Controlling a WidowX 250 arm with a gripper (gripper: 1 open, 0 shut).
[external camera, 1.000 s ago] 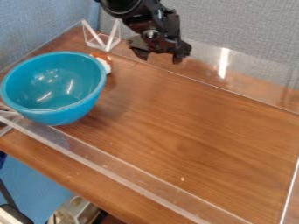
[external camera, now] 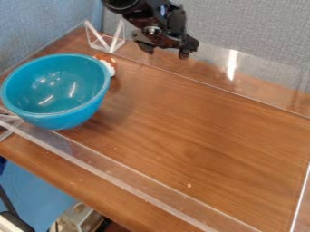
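Note:
My black gripper point(external camera: 165, 47) hangs over the back of the wooden table point(external camera: 194, 154), near the rear wall. It is dark and small in view, so I cannot tell whether its fingers are open or shut, or whether anything is between them. A large teal bowl point(external camera: 54, 91) sits on the left of the table. A small white and orange item point(external camera: 107, 67) lies just behind the bowl, partly hidden by it.
A clear plastic frame point(external camera: 104, 38) stands at the back left corner. Clear edging runs along the table's back, front and right sides. The middle and right of the table are free.
The gripper has shifted very slightly at the back of the table. The bowl and other items have not moved.

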